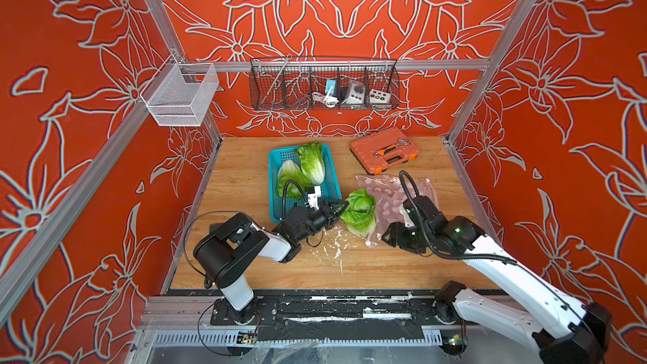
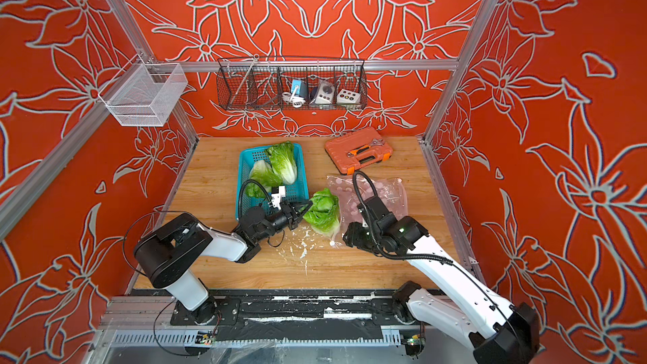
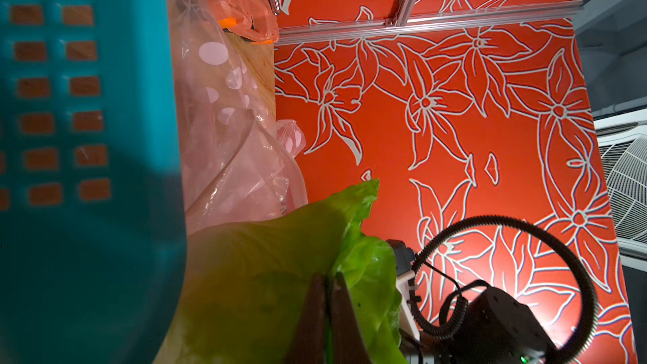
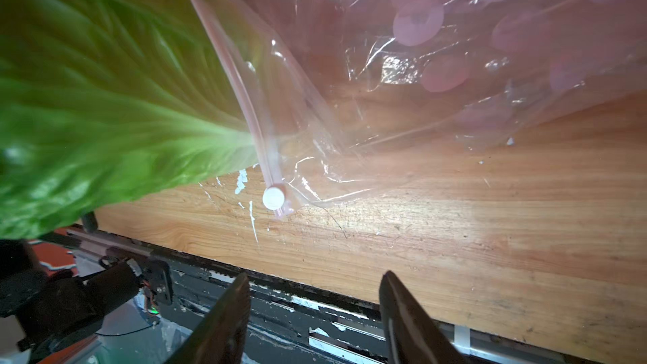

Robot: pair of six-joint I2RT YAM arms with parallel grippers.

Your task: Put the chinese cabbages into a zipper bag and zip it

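Observation:
One Chinese cabbage lies at mid-table, its pale stem end reaching the mouth of the pink spotted zipper bag. In the right wrist view the bag's edge overlaps that end, and a white slider sits at the near corner. My left gripper is shut against the cabbage's leaves; its fingertips meet over the green, and whether a leaf is pinched is unclear. Over the bag's near side my right gripper stands open and empty. Two more cabbages rest in the teal basket.
An orange tool case lies behind the bag. White scraps litter the wood in front of the cabbage. The table's front right is bare under my right arm. A black wire basket hangs on the back wall.

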